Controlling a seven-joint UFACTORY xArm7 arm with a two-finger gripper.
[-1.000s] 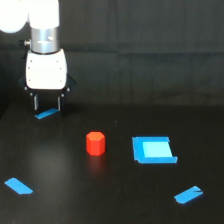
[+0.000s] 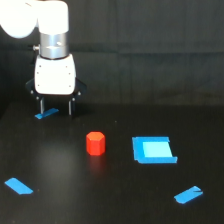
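A red block (image 2: pixel 95 144) with a many-sided outline sits on the black table, left of the middle. To its right, blue tape frames a pale, whitish-blue square (image 2: pixel 156 149) on the tabletop. My white gripper (image 2: pixel 56 105) points down at the back left, farther back than the red block and apart from it. Its two dark fingers stand spread, and nothing shows between them.
Blue tape strips lie at the front left (image 2: pixel 18 186), at the front right (image 2: pixel 188 195) and at the back left (image 2: pixel 47 113), close to the gripper. Dark curtains hang behind the table. Bare tabletop surrounds the red block.
My gripper has shifted to the right and appears slightly lower in the view. The red block, the pale square and the tape strips are where they were.
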